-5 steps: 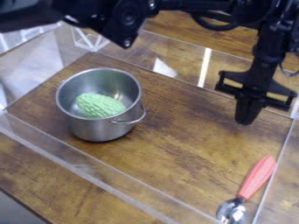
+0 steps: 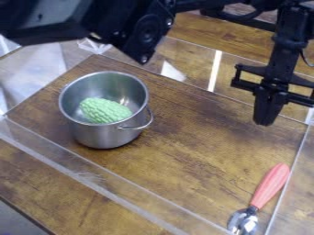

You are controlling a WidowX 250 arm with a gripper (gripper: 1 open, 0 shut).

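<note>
My black gripper [image 2: 266, 108] hangs over the right side of the wooden surface, its tip shut with nothing visible between the fingers. On the left, a steel pot [image 2: 130, 127] with a wire handle holds a light green, bumpy oblong object [image 2: 105, 108]. At the lower right lies a utensil [image 2: 266, 191] with a pink handle and a metal head, below the gripper and apart from it.
The middle of the wooden surface [image 2: 185, 156] is bare. Clear transparent edges run along the surface's sides. The black arm crosses the top of the view.
The gripper has shifted slightly right and up since a second ago, and the upper arm has moved with it. The pot, green object and utensil look unchanged.
</note>
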